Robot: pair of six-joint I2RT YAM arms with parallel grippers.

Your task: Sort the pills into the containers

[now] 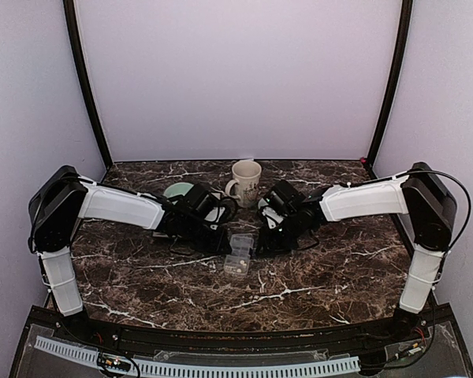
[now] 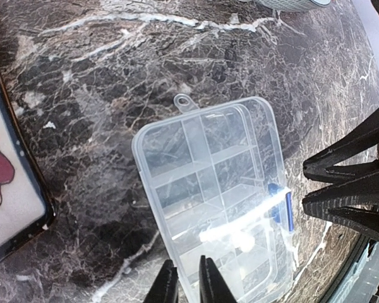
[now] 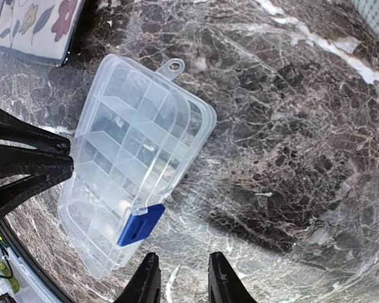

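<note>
A clear plastic pill box with several compartments lies on the marble table between my two grippers. A blue clasp shows on one side of it, and a few pale pills appear through the plastic. Its lid is shut. Left of the box, my left gripper has its fingertips a little apart, with nothing seen between them. On the other side, my right gripper is open wider and empty.
A cream mug stands behind the box. At the back left is a pale green dish; a flower-patterned tray lies close to the box. The table's front is clear.
</note>
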